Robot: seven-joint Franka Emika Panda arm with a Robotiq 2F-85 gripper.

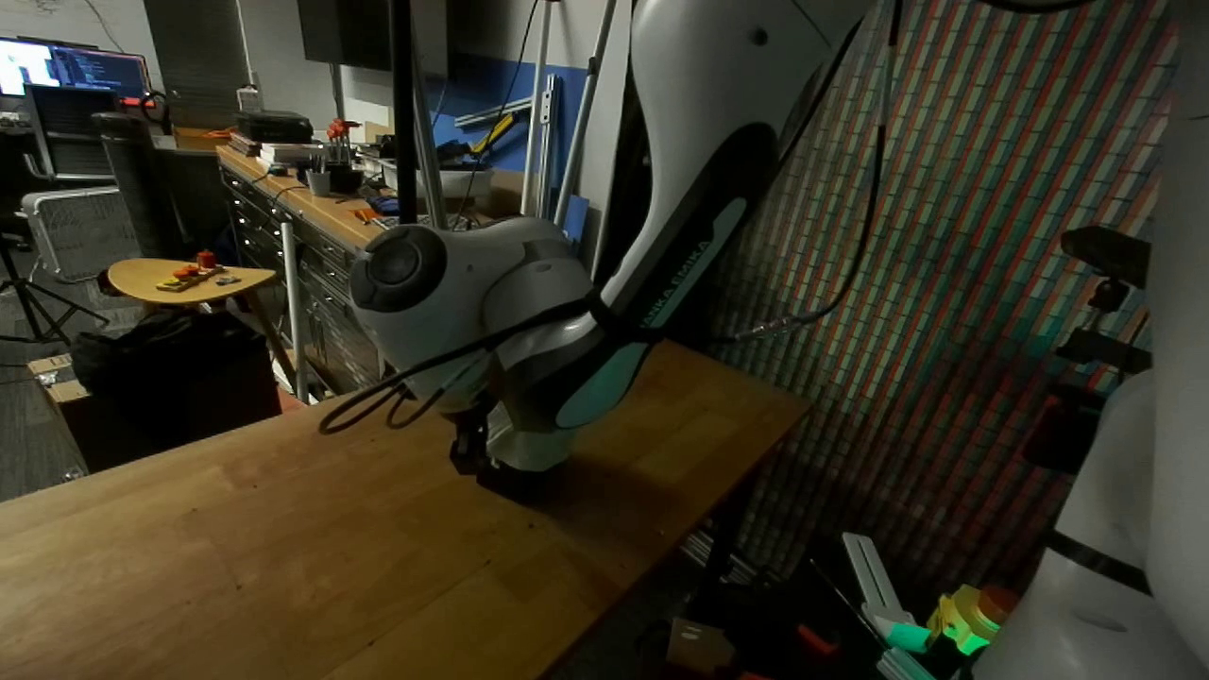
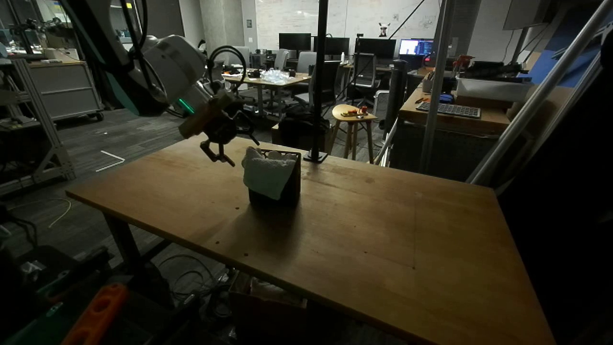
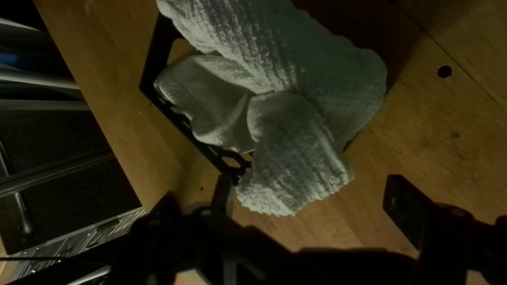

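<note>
A pale greenish-white cloth (image 3: 294, 137) lies bunched in a black open-sided basket (image 3: 190, 137); one part hangs over the rim. In exterior view 2 the cloth (image 2: 267, 176) drapes down the front of the basket (image 2: 291, 187). My gripper (image 2: 245, 154) is behind and to the left of the basket, a little above it, its fingers wide apart. From the wrist, the gripper stands open, with the cloth's lower fold reaching between its fingers but not gripped. In exterior view 1 my arm hides most of the basket, and the cloth (image 1: 530, 449) shows below it.
The wooden table (image 2: 368, 230) is bare to the right and in front of the basket. A black upright post (image 2: 319, 86) stands at the table's far edge, close to the basket. Cables loop around my wrist.
</note>
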